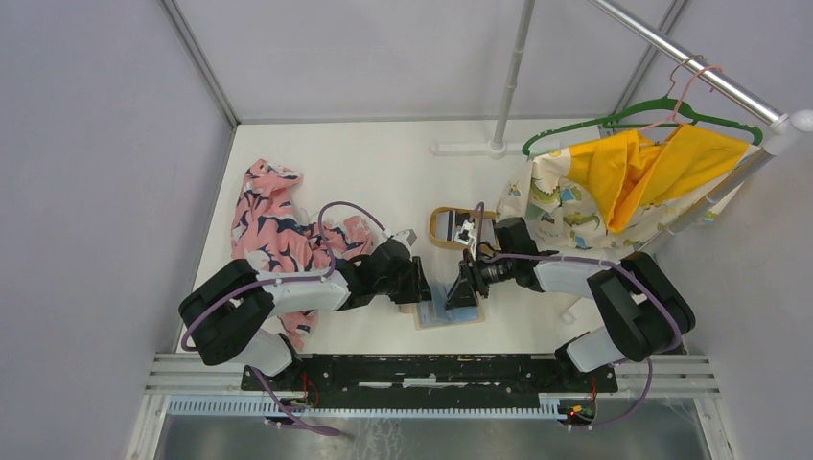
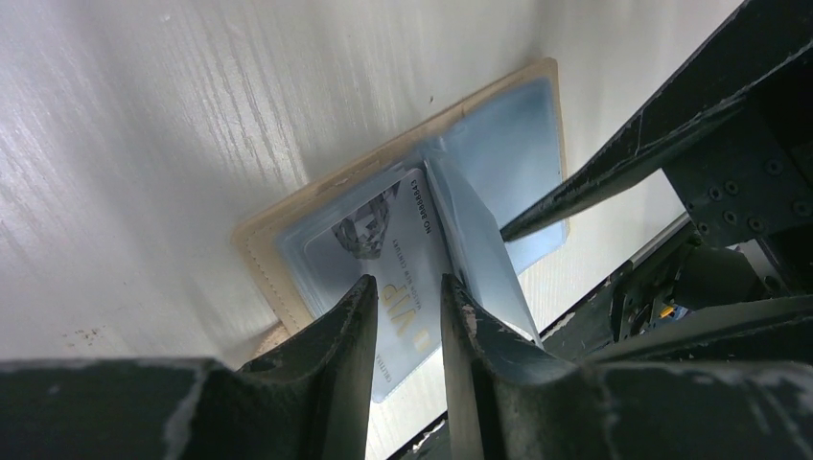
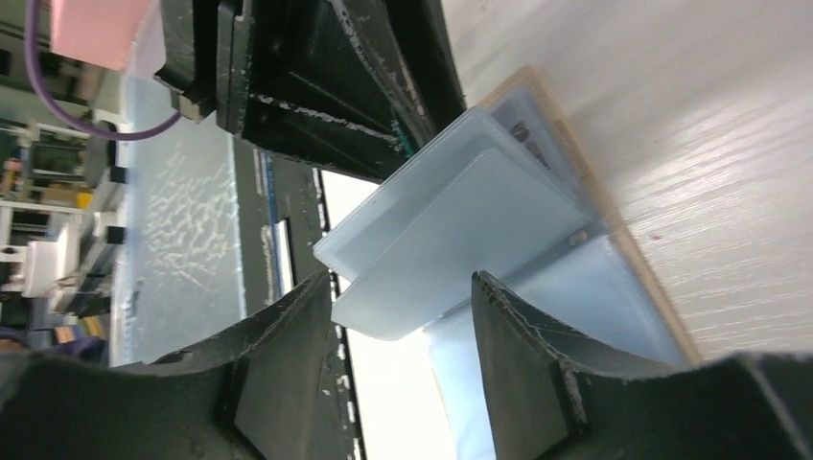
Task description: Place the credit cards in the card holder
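The card holder [image 1: 446,316] lies open at the table's front, its cardboard rim and blue pockets showing, with a silver VIP card [image 2: 388,278] in a pocket. A translucent pocket flap [image 3: 451,240] stands lifted. My left gripper hangs over the holder beside that flap, its fingertips apart. My right gripper is at the same flap from the other side, fingers parted around its lower part; whether it touches cannot be told.
A tray with cards [image 1: 441,225] sits behind. Pink patterned cloth [image 1: 268,220] lies at left; a rack with hanging clothes [image 1: 633,172] stands at right.
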